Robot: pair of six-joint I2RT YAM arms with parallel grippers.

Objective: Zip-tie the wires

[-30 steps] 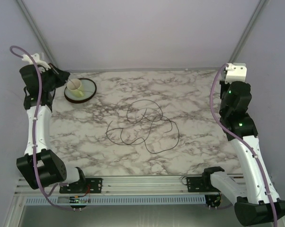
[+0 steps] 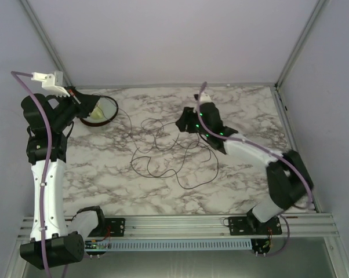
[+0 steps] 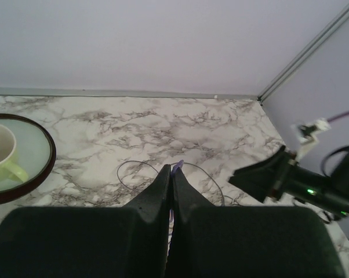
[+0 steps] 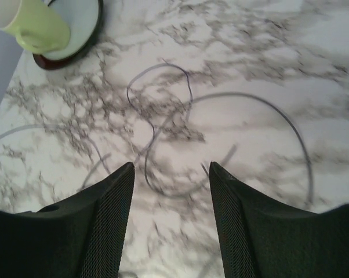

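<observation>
Dark thin wires (image 2: 177, 172) lie in loose overlapping loops on the middle of the marble table. At the upper left, my left gripper (image 2: 93, 102) is raised over the far side of a round tray. Its fingers are shut, with a thin purplish strand (image 3: 177, 167) showing at the tips in the left wrist view. From there a fine line arcs right toward the loops. My right gripper (image 2: 182, 123) reaches over the upper right of the loops. In the right wrist view its fingers (image 4: 117, 202) stand open, with strands on the table beyond and nothing held between them.
A pale yellow-green cup (image 4: 41, 29) stands on the round dark-rimmed tray (image 3: 47, 147) at the back left, partly covered by the left arm in the top view. The table's right side and front strip are bare.
My right arm has swept left from the right side to over the wires. Thin strands absent a second ago now stretch between the left gripper and the loops. The left gripper has shifted slightly.
</observation>
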